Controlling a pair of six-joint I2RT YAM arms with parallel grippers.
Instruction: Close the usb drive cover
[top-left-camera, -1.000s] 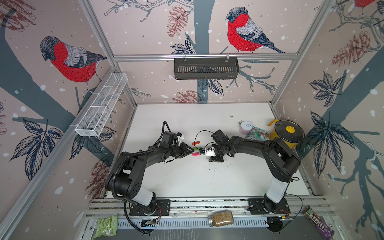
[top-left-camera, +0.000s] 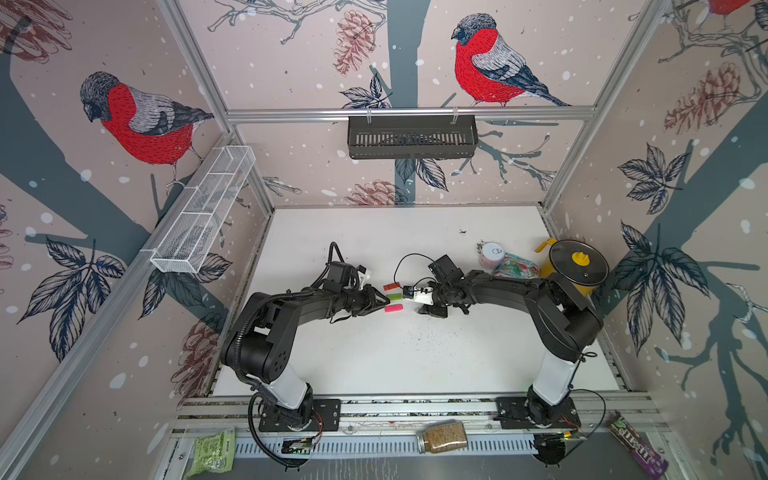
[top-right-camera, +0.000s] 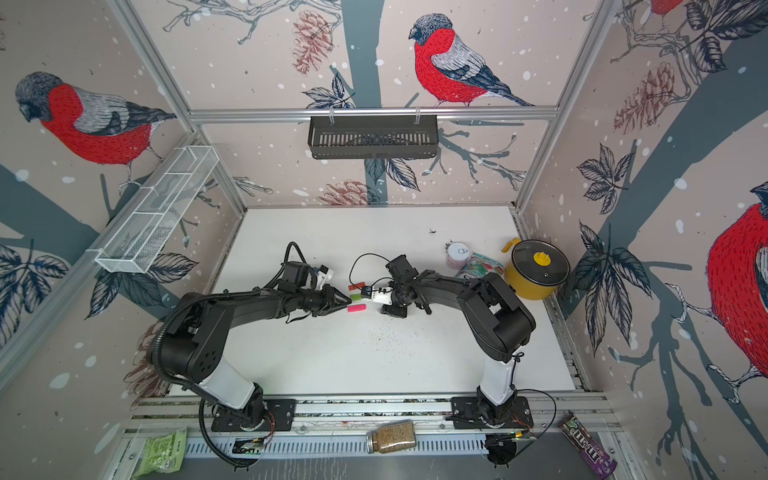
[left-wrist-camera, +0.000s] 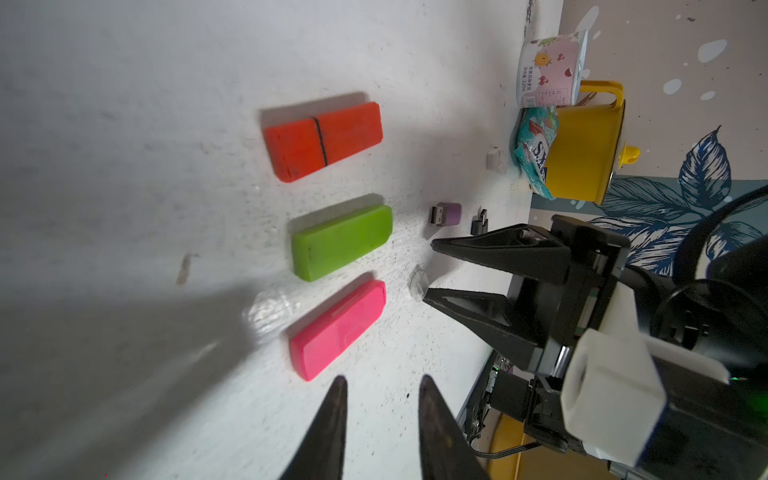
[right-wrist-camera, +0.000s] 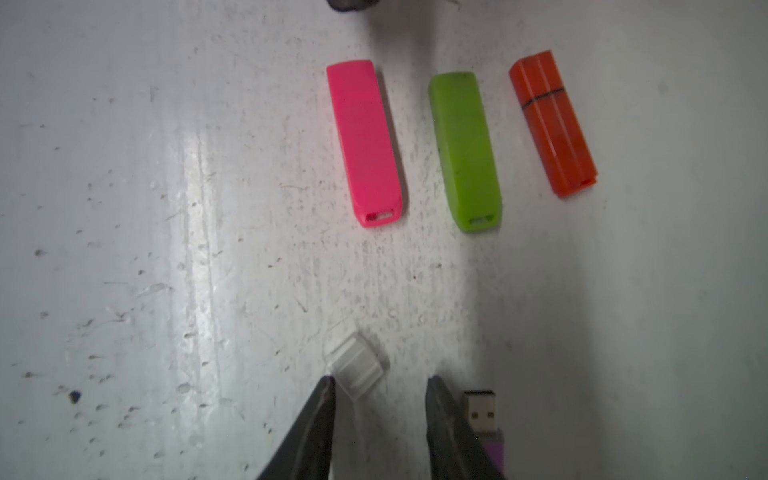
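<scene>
Pink (left-wrist-camera: 337, 328), green (left-wrist-camera: 341, 240) and red (left-wrist-camera: 324, 140) drive cases lie side by side on the table between the grippers; the red one has a dark seam across it. A purple-and-silver USB drive (right-wrist-camera: 485, 432) lies bare below my right gripper, near a small clear piece (right-wrist-camera: 354, 364). The right gripper stands open just over these, holding nothing. My left gripper is open, to the left of the coloured cases, with nothing between its fingers.
A yellow pot (top-left-camera: 572, 280), a white can (top-left-camera: 491, 254) and a turquoise bag (top-right-camera: 485, 263) stand at the back right. The back and front middle of the white table (top-left-camera: 336, 224) are mostly clear.
The right arm has shifted slightly right and back, uncovering more of the coloured cases. The left arm has moved a little.
</scene>
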